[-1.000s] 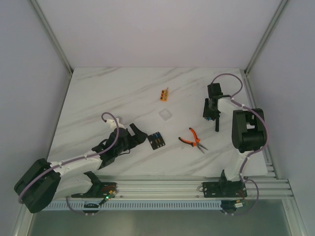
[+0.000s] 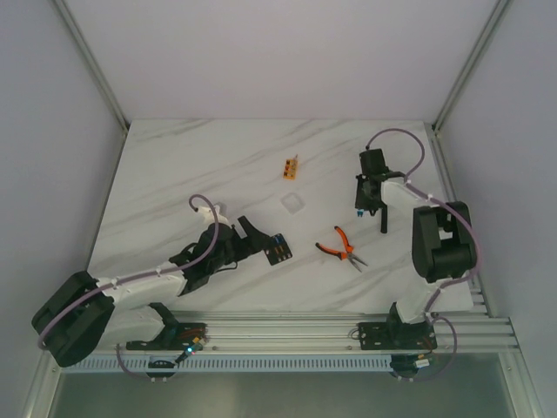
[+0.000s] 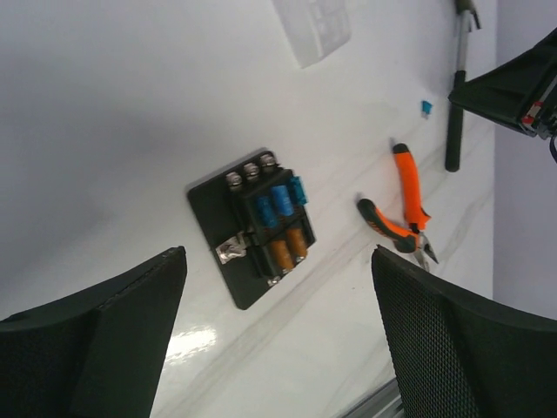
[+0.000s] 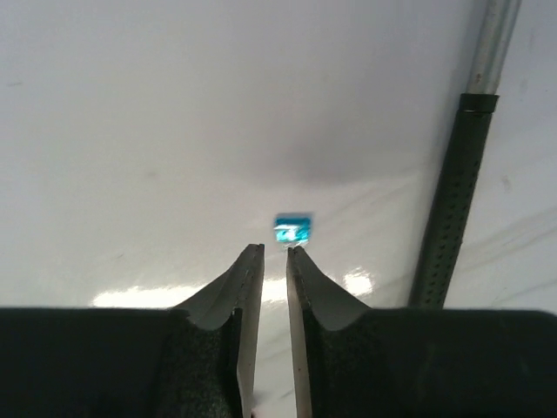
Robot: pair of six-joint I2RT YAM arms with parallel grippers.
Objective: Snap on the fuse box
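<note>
The black fuse box (image 2: 277,249) lies on the table, with blue and orange fuses showing in the left wrist view (image 3: 256,228). My left gripper stands open over it, nothing between its fingers. On the right, my right gripper is shut above a small blue piece (image 4: 292,229) lying on the table; whether anything thin is between its fingertips cannot be told.
Orange-handled pliers (image 2: 346,254) lie at centre right. A black-handled tool (image 4: 452,192) lies beside the blue piece. A clear tray (image 2: 292,202) and an orange item (image 2: 291,168) sit farther back. The middle is mostly clear.
My left arm has moved slightly right and up in the top view. My right gripper has shifted slightly left, uncovering more of the blue piece.
</note>
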